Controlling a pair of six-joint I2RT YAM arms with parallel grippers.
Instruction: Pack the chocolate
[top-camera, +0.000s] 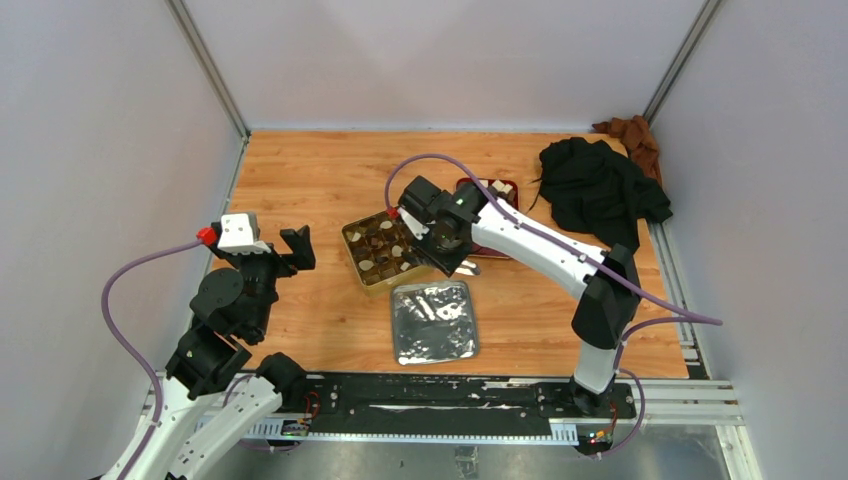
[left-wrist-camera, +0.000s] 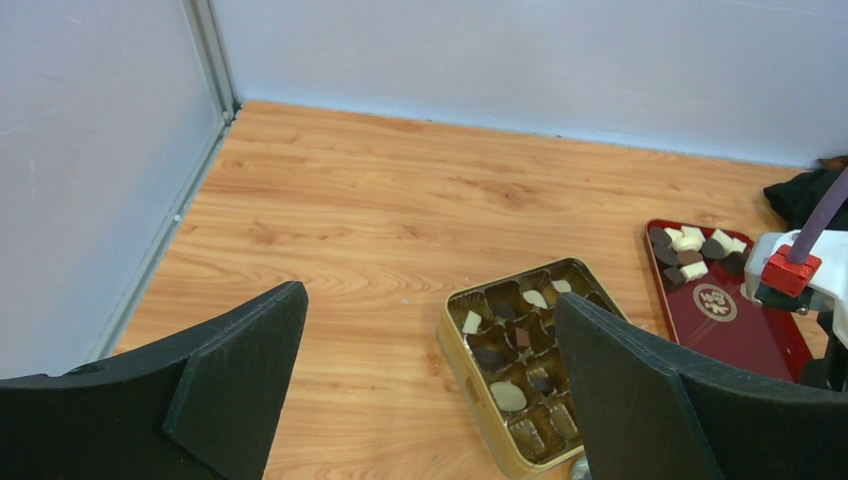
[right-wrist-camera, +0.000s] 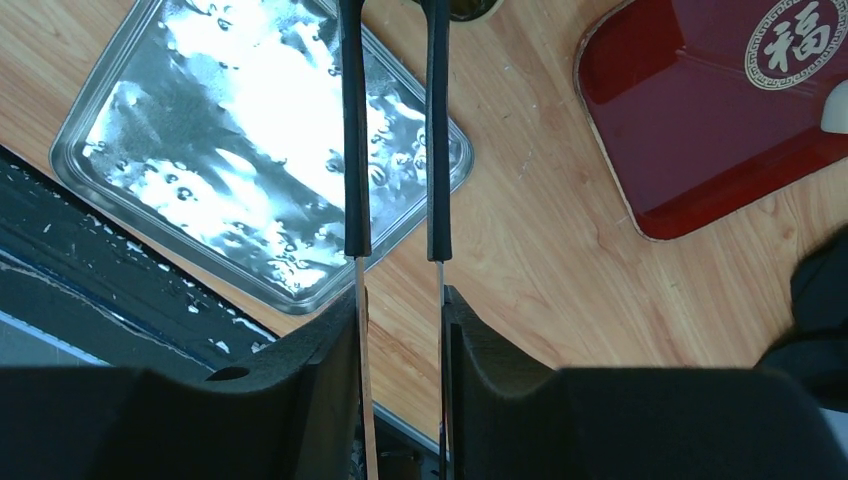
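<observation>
My right gripper is shut on a pair of metal tongs with black arms (right-wrist-camera: 438, 150). The two tong arms stand apart, and their tips run past the top edge of the right wrist view, so what lies between them is hidden. In the top view this gripper hangs by the right side of the gold box (top-camera: 375, 285), whose compartments hold several light and dark chocolates (left-wrist-camera: 509, 396). Others lie grouped at the far end of the red tray (left-wrist-camera: 755, 335). Left of the box, my left gripper is open and empty.
A shiny silver lid or tray (top-camera: 434, 323) lies flat in front of the gold box. Black cloth (top-camera: 605, 190) and brown cloth (top-camera: 640, 145) fill the back right corner. Bare table spreads behind and left of the box.
</observation>
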